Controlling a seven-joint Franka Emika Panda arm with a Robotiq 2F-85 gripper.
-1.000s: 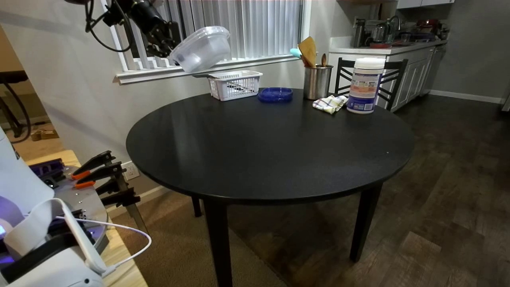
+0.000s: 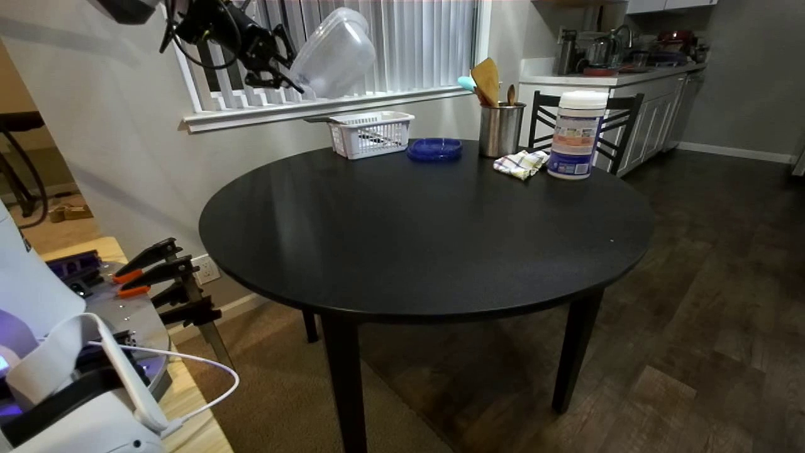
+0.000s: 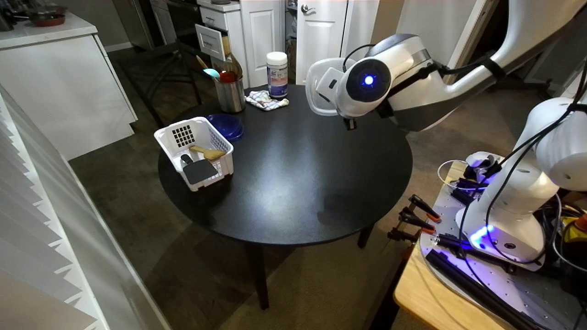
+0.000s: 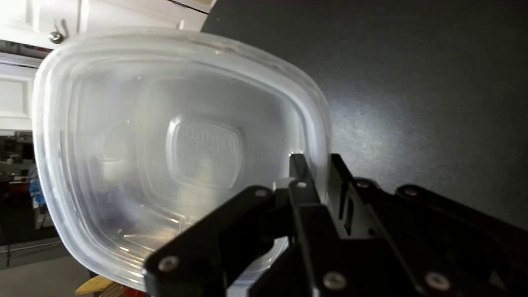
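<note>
A clear plastic container hangs in the air, tilted, above the table's far left side in exterior view 1. My gripper is shut on its rim, one finger inside the wall and the other outside. Seen from the wrist, the container looks empty, its square base facing the camera. In exterior view 2 the arm's white wrist hides much of the container, and the fingertips cannot be made out there.
On the black round table stand a white basket with utensils inside, blue lids, a steel utensil holder, a checked cloth and a wipes canister. The table's middle and front are bare.
In exterior view 1 the container and gripper have shifted right. The container has tipped further, its base now pointing more sideways. The things on the table have stayed put.
</note>
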